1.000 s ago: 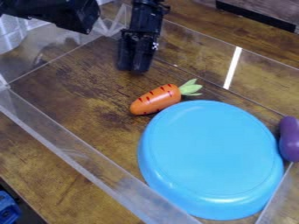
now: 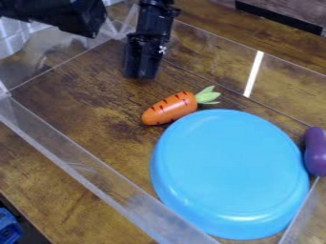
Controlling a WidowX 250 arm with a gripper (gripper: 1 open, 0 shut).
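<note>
A black gripper (image 2: pixel 144 59) points down over the back left of the clear-walled enclosure, behind and left of an orange toy carrot (image 2: pixel 169 109) with green leaves, and apart from it. Whether its fingers are open or shut is hard to tell against the dark shapes. The carrot lies on the wooden floor, just behind a large light-blue round lid or plate (image 2: pixel 227 172).
A purple toy eggplant (image 2: pixel 315 152) lies at the right edge beside the blue disc. Clear walls (image 2: pixel 95 186) border the area. The floor left of the carrot is bare. A blue object (image 2: pixel 7 227) sits outside at the lower left.
The gripper has shifted very slightly over the last second, staying at the back left. The carrot, disc and eggplant have not moved.
</note>
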